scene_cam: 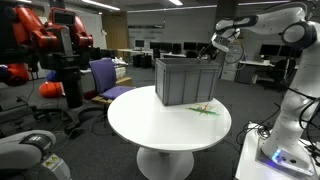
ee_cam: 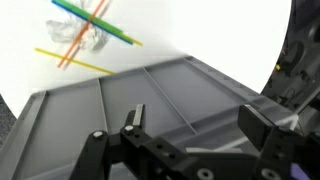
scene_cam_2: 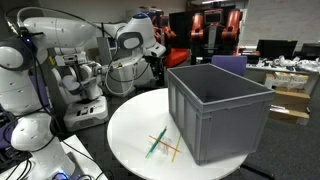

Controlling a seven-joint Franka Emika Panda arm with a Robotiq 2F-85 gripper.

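Note:
A large grey bin [scene_cam_2: 225, 112] stands on the round white table [scene_cam_2: 127, 123], its top uncovered. Beside it lie several thin sticks: a green one [scene_cam_2: 154, 147], an orange one [scene_cam_2: 160, 137] and a yellow one [scene_cam_2: 176, 150]. In the wrist view, the blue-green stick [ee_cam: 112, 29] and orange stick [ee_cam: 79, 40] cross over something whitish and crumpled [ee_cam: 92, 38], with the yellow stick [ee_cam: 73, 60] apart below. High over the table by the bin, my gripper is open with nothing between its black fingers.
Bare table surface [scene_cam: 150, 118] stretches away from the bin. The bin's tall walls stand close to the sticks. A purple chair [scene_cam: 103, 76] and the red-and-black equipment [scene_cam: 60, 50] are off the table.

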